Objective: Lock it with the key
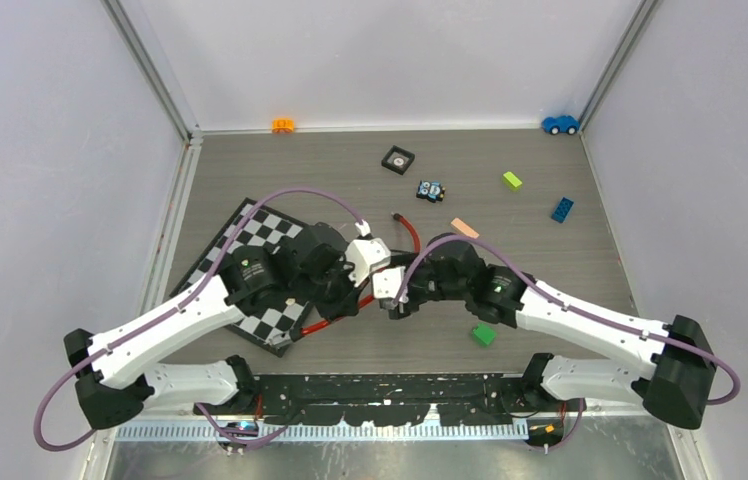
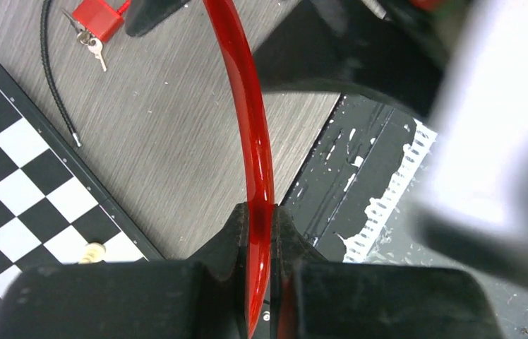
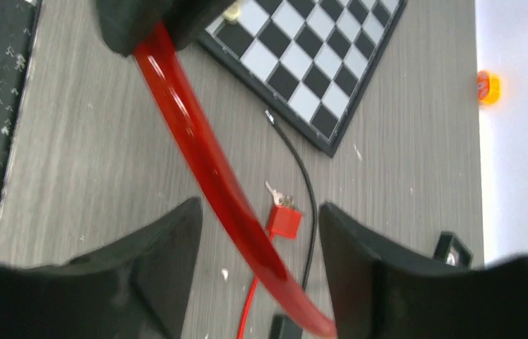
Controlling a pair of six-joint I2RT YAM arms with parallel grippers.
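A glossy, thick red cable (image 2: pixel 250 120) runs upright between the fingers of my left gripper, which is shut on it. In the right wrist view, the red cable (image 3: pixel 208 159) crosses diagonally between the spread fingers of my right gripper, which is part open and not closed on it. A small red padlock lies on the table beyond, with a key (image 2: pixel 97 48) in the left wrist view. From above, the two wrists nearly meet and hide the padlock and the gripping point.
A checkered board (image 1: pixel 265 232) lies to the left, with a pale piece (image 2: pixel 92 253) on it. A thin black cord (image 3: pixel 293 152) lies near the padlock. Small blocks, including a green one (image 1: pixel 483 334), are scattered to the right. The far middle is mostly clear.
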